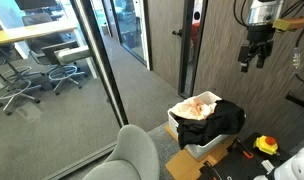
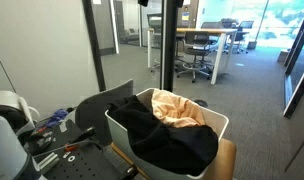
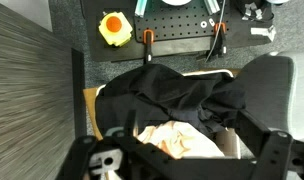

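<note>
A white bin (image 2: 214, 122) holds a black cloth (image 2: 164, 138) and a peach-coloured cloth (image 2: 178, 108). The black cloth hangs over the bin's rim, as exterior view 1 also shows. From above, in the wrist view, the black cloth (image 3: 162, 95) spreads across the upper part of the bin and the peach cloth (image 3: 177, 138) lies below it. High above the bin, off to the right in exterior view 1, my gripper (image 1: 252, 67) is open and touches neither cloth. Dark fingers reach in from the wrist view's lower edge, with no object between them.
Beside the bin are a yellow box with a red button (image 3: 116, 28) and a perforated metal base plate (image 3: 177, 20). A grey chair (image 1: 130, 155) stands close to the bin. Wooden surface (image 1: 182, 165) shows around the bin; tables and office chairs stand farther back.
</note>
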